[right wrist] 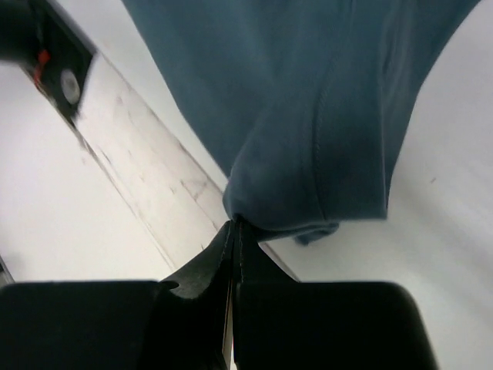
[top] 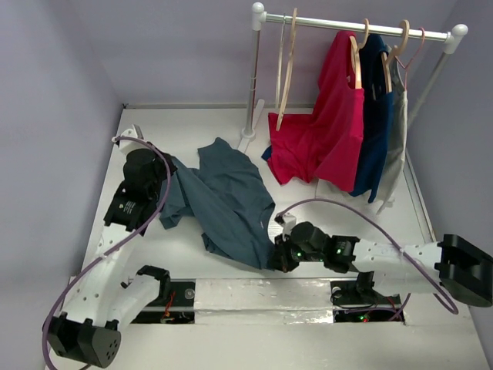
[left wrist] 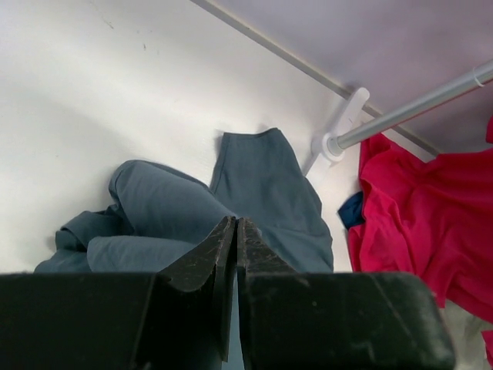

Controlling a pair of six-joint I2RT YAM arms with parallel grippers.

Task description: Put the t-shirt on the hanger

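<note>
A dark teal t-shirt [top: 219,200] lies rumpled on the white table, stretched between my two grippers. My left gripper [top: 171,166] is shut over its far-left part; in the left wrist view the fingertips [left wrist: 229,239] meet over the cloth. My right gripper [top: 276,262] is shut at its near-right corner, and in the right wrist view the cloth [right wrist: 308,154] comes up to the fingertips, held between them. Empty hangers [top: 289,77] hang at the left of the rail [top: 323,23].
A red shirt [top: 323,131], a blue one [top: 370,131] and a grey one hang on the right of the rack, the red one draping onto the table. The rack's foot stands just behind the t-shirt. Bare table shows left of the t-shirt and near the front edge.
</note>
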